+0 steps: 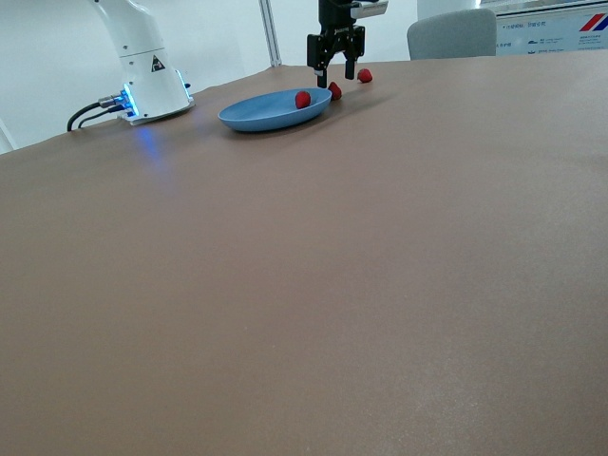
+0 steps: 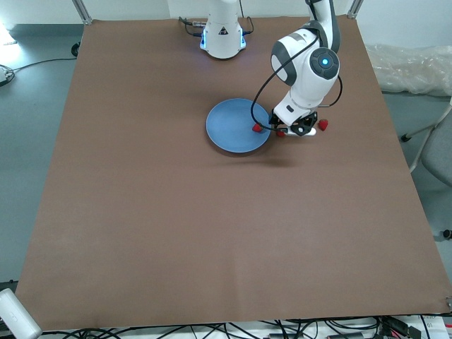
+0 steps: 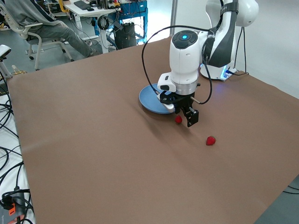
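A blue plate point(image 2: 233, 131) point(image 1: 266, 115) point(image 3: 150, 99) holds a red strawberry point(image 2: 257, 128) point(image 1: 303, 100) near its edge. A second strawberry point(image 1: 335, 92) point(image 3: 178, 119) sits on the table just beside the plate, under my gripper point(image 1: 335, 76). A third point(image 2: 323, 124) point(image 1: 365, 76) point(image 3: 210, 140) lies farther out. My gripper hangs low at the plate's edge; in the top view its two black fingers stand apart, with nothing seen between them.
The white base of my arm point(image 2: 223, 42) point(image 1: 157, 96) stands behind the plate with cables. The brown table point(image 2: 226, 233) is otherwise clear in front and to the sides.
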